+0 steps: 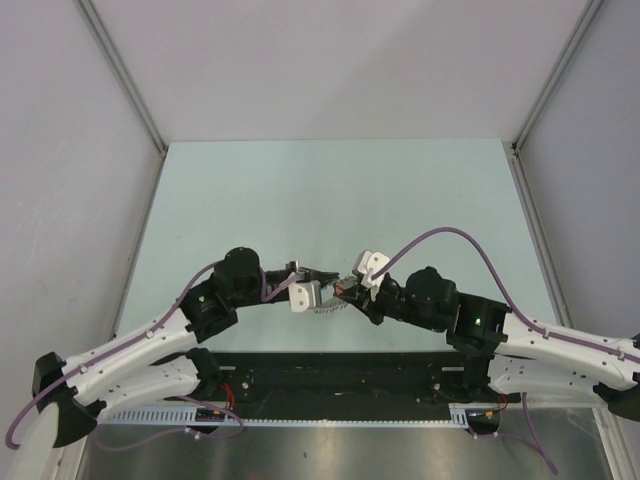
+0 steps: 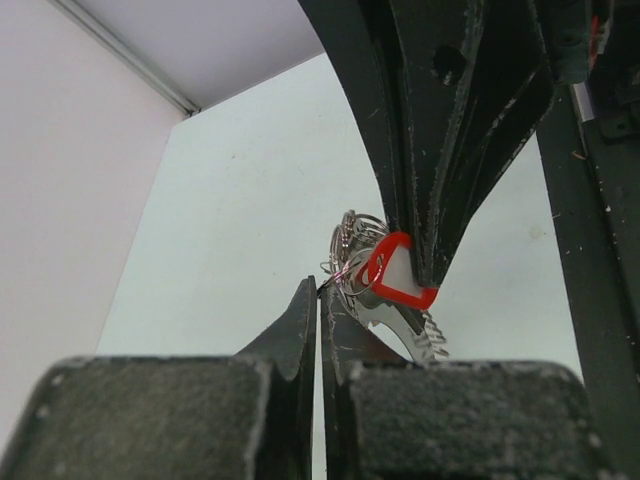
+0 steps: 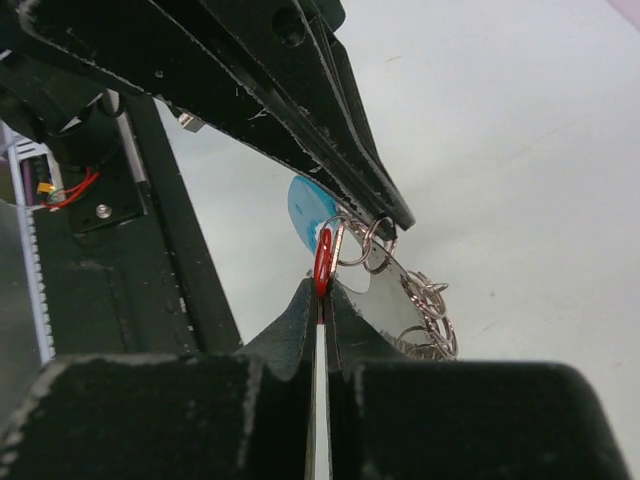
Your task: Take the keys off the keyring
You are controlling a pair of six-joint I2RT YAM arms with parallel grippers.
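Observation:
Between my two grippers hangs the keyring bunch (image 1: 332, 298), with steel rings, silver keys and a blue tag (image 3: 305, 210). My left gripper is shut on a thin part of a ring or key at its tips. My right gripper is shut on a thin red-covered piece (image 3: 324, 250), with a steel ring running beside it. In the left wrist view a red-rimmed tag (image 2: 400, 270) lies under the right gripper's fingertips. The exact links between rings and keys are hard to tell.
The white board (image 1: 335, 190) is clear behind the grippers. Grey walls border it at left and right. A dark rail (image 1: 330, 385) runs along the front edge, beside the arm bases.

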